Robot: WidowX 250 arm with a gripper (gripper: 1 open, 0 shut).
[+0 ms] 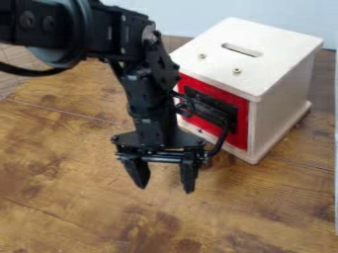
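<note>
My black gripper (162,174) hangs over the wooden table, left and in front of a white wooden box (278,109), with its two fingers apart and nothing between them. The box has a slot and two small knobs on top. Its red front panel (238,138) carries a black fitting with a handle, partly hidden behind my wrist.
The wooden table (79,188) is clear on the left and in front. A pale wall (291,20) stands behind the box, and the table's right edge runs beside it.
</note>
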